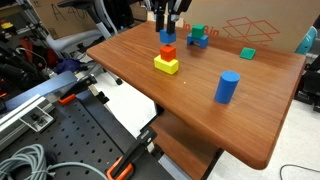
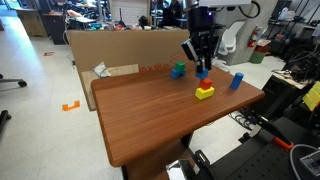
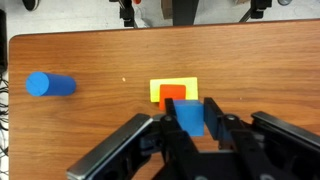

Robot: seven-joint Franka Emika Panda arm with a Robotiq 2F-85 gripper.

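My gripper is shut on a blue block (image 3: 189,124), with a dark finger on either side of it in the wrist view. Just beneath the blue block (image 1: 167,38) is a red block (image 1: 168,51), above a yellow block (image 1: 166,65) on the wooden table. From the wrist, the red block (image 3: 172,93) and the yellow block (image 3: 186,83) lie partly hidden behind the held block. Whether the blue block touches the red one is too small to tell. The arm comes down from above, in exterior view 2 as well.
A blue cylinder (image 1: 228,87) stands upright near the table's front part. Towards the back are a green block (image 1: 198,30) above blue pieces (image 1: 197,42) and a flat green piece (image 1: 247,54). Bare wood (image 2: 140,115) fills much of the tabletop.
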